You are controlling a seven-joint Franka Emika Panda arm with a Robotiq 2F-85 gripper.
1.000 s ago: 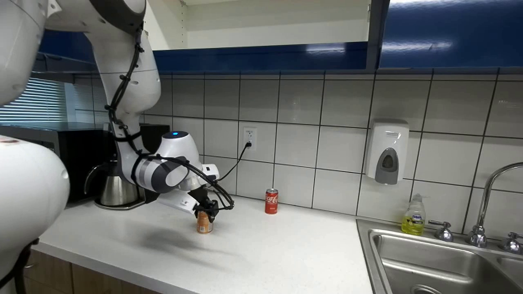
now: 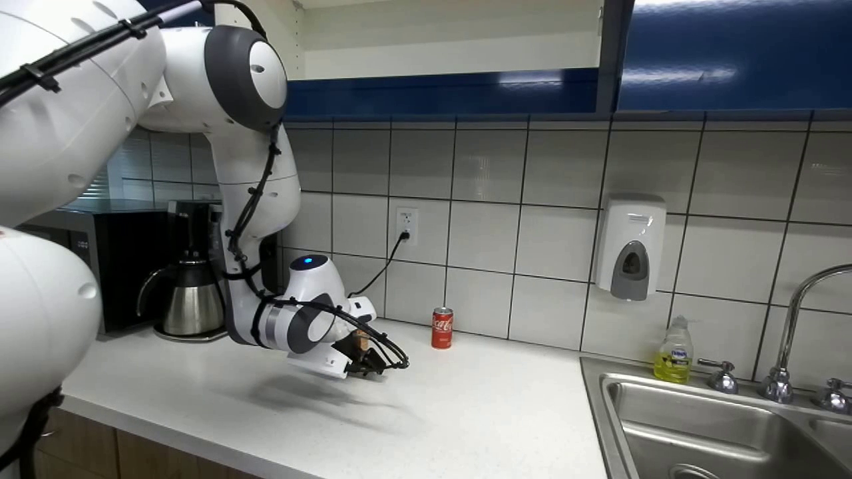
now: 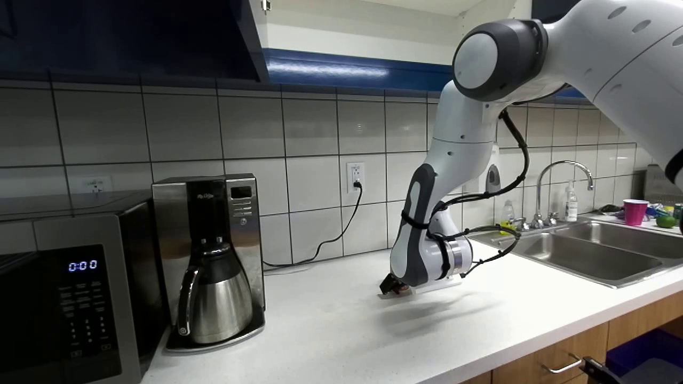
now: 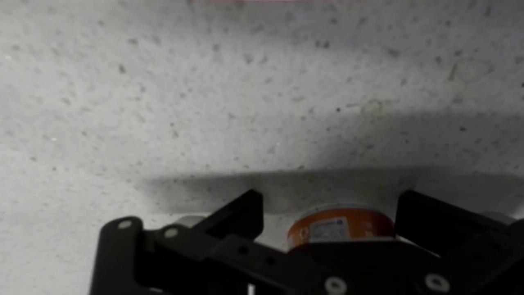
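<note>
An orange can [image 4: 366, 223] shows in the wrist view between the two spread fingers of my gripper, its lower part hidden behind the gripper body. The fingers stand open, with a clear gap on the can's left; its right side is close to the other finger. In exterior view 1 a bit of the orange can [image 2: 361, 340] peeks out behind my low gripper [image 2: 363, 363]. Exterior view 2 has the gripper [image 3: 391, 286] just over the counter. A red Coca-Cola can [image 2: 441, 328] stands upright near the tiled wall, to the gripper's right.
The sink [image 2: 711, 423] lies at the right, with a yellow soap bottle [image 2: 673, 352] behind it. A coffee maker [image 3: 217, 256] and a microwave [image 3: 77, 288] fill the left. A power cord [image 3: 333, 242] runs along the wall. The counter's front [image 2: 479, 423] is clear.
My gripper has moved right and lower, tilting over. The orange can has shifted from its earlier spot, right and toward the wall. The red can has stayed put.
</note>
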